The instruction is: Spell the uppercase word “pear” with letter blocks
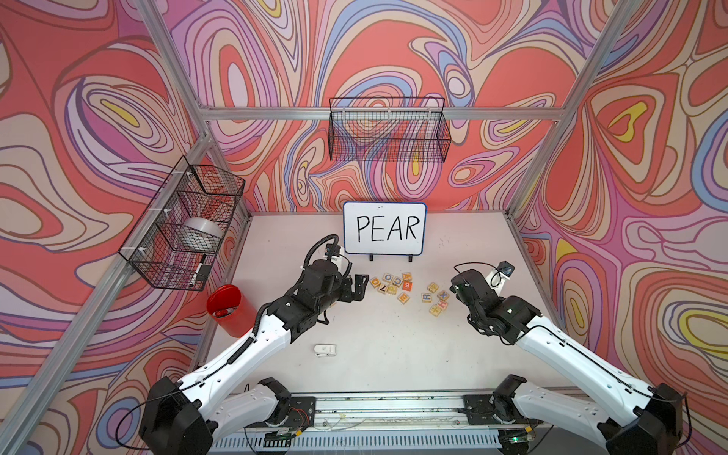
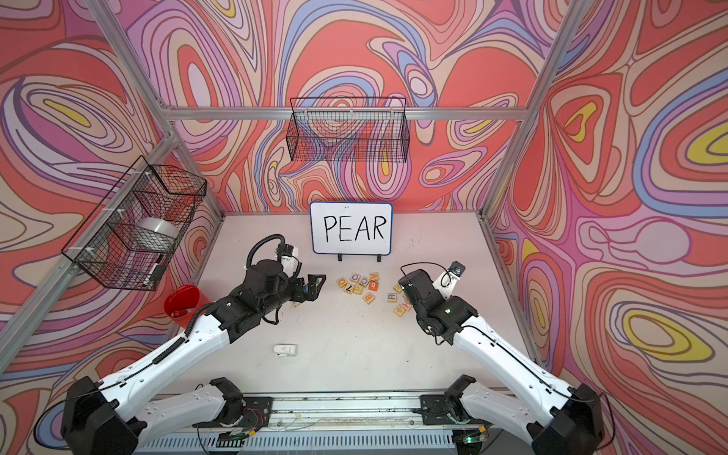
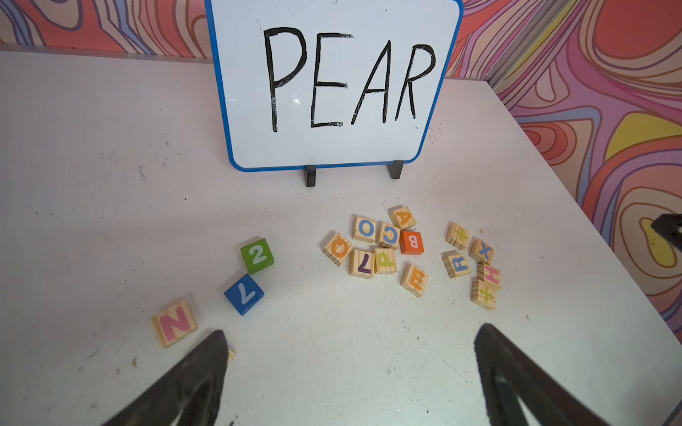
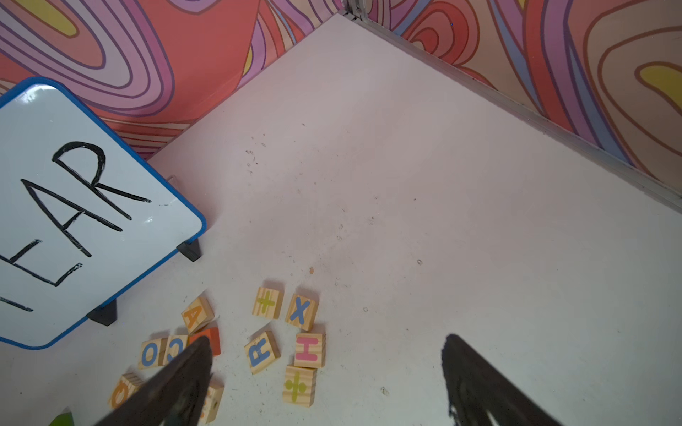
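Note:
A whiteboard (image 3: 334, 149) at the back reads PEAR. In front of it lie loose letter blocks, in no row. An A block (image 3: 402, 217) sits behind the red B block (image 3: 411, 242). An R block (image 4: 262, 351) with a blue letter rests in the right cluster. An orange-lettered block (image 3: 414, 279) lies tilted nearer the front, perhaps E; a yellowish-lettered one (image 3: 385, 260), perhaps P, is hard to read. My left gripper hangs above the table, open and empty. Also open, with nothing held, is my right gripper, right of the blocks.
A green 2 block (image 3: 257, 255), a blue block (image 3: 243, 294) and an N block (image 3: 174, 323) lie at left. A red bucket (image 1: 231, 312) stands at the table's left side, a small white object (image 1: 325, 349) towards the front. The front middle and right table are clear.

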